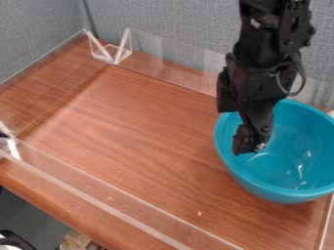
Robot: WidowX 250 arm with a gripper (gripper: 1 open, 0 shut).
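Observation:
A large blue bowl (pixel 287 176) sits on the wooden surface at the right. My black gripper (pixel 255 142) hangs down over the bowl's left part, its lower end inside or just above it; whether anything lies between its fingers is hard to make out.
The wooden floor (pixel 131 137) of the workspace is clear at the left and middle. A clear plastic bracket (pixel 109 47) stands at the back left. Grey padded walls line the back and left, and clear low edging runs along the front and back.

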